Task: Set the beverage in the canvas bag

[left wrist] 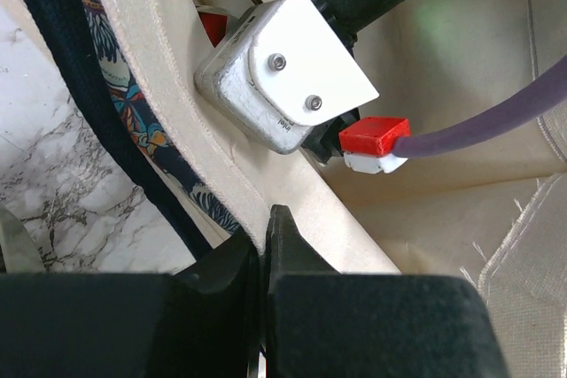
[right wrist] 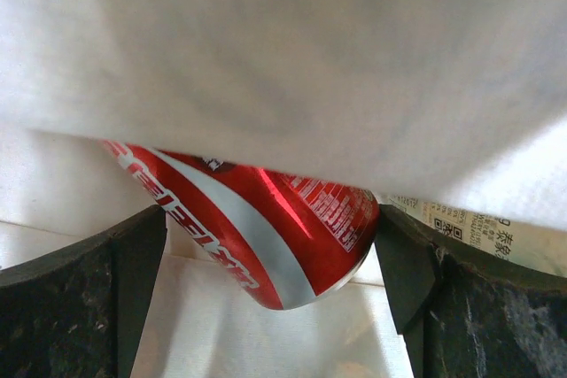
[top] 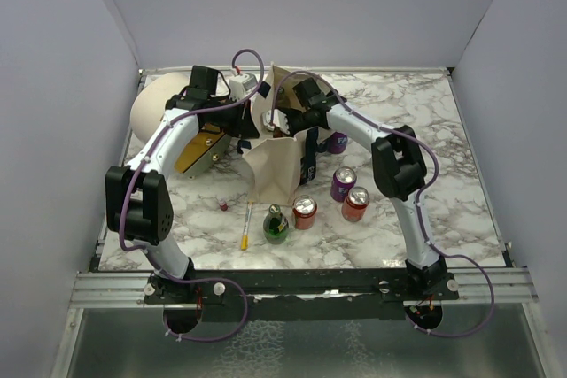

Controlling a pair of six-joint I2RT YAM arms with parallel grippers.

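The cream canvas bag point(top: 270, 174) stands at the centre. My left gripper is shut on its edge, the canvas rim and dark trim running down to the fingertips. My right gripper is open inside the bag, around a tilted red can point(right wrist: 266, 227) partly covered by pale fabric, with a printed item point(right wrist: 478, 236) behind it. In the top view, purple cans point(top: 343, 185), red cans point(top: 304, 212) and a green bottle point(top: 276, 226) stand outside the bag.
An orange and cream container point(top: 195, 157) sits left of the bag under my left arm. A screwdriver point(top: 245, 232) lies on the marble table point(top: 434, 104), whose right side is fairly clear.
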